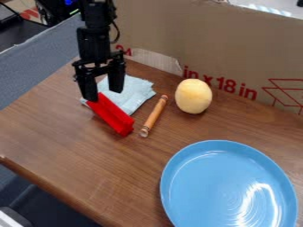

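My black gripper (pixel 99 82) hangs over the left part of a folded pale-blue cloth (pixel 130 91), its fingers open above the back end of a red block (pixel 112 115). The red block lies slanted on the table at the cloth's front edge. To its right lie a wooden rolling pin (pixel 154 116) and a pale yellow round object (pixel 193 96). Whether the fingertips touch the cloth or block is unclear.
A large blue plate (pixel 225 191) takes up the front right of the wooden table. A cardboard wall (pixel 213 44) stands behind. The table's left edge drops to a dark area.
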